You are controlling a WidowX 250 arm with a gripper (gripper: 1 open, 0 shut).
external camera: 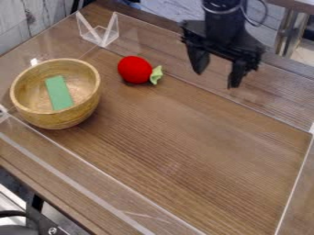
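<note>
A black robot gripper (223, 68) hangs at the upper middle right of the table, with its fingers pointing down; whether it is open or shut is hard to tell. To its left lies a red round object (134, 68) with a small green piece at its right side. A wooden bowl (83, 110) sits at the left with a green block (59, 93) inside it.
A clear, angular container (99, 29) stands near the back left corner. The middle and front of the wooden table (172, 165) are bare. The table's edges show at the left, back and right.
</note>
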